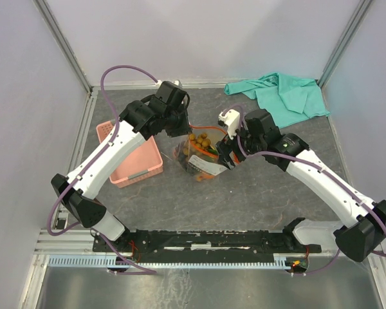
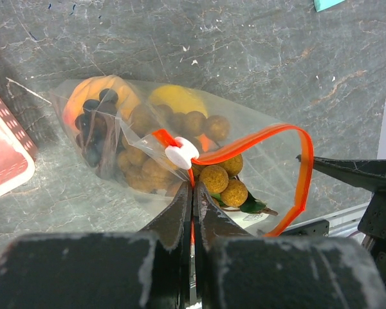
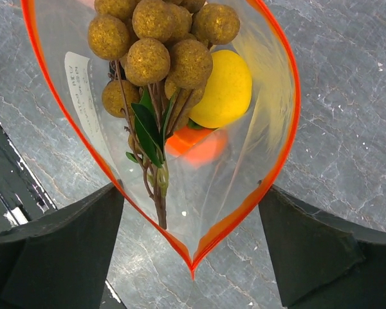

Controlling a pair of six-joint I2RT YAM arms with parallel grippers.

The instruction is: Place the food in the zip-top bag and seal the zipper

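Observation:
The clear zip top bag [image 1: 192, 166] has an orange zipper rim [image 2: 302, 187] that gapes open, with a white slider [image 2: 182, 153] near one end. My left gripper is shut on the rim's end beside the slider. Inside lie several brown longan-like fruits [image 3: 156, 58] on twigs with green leaves, a yellow fruit [image 3: 222, 90], dark grapes [image 2: 95, 125] and an orange piece [image 3: 192, 143]. At the rim's opposite corner my right gripper stands open, one finger on each side of the bag's mouth.
A pink basket [image 1: 138, 159], empty as far as shows, stands left of the bag. Toward the back right lies a teal cloth [image 1: 286, 98]. Grey table [image 1: 264, 203] is clear in front of the bag.

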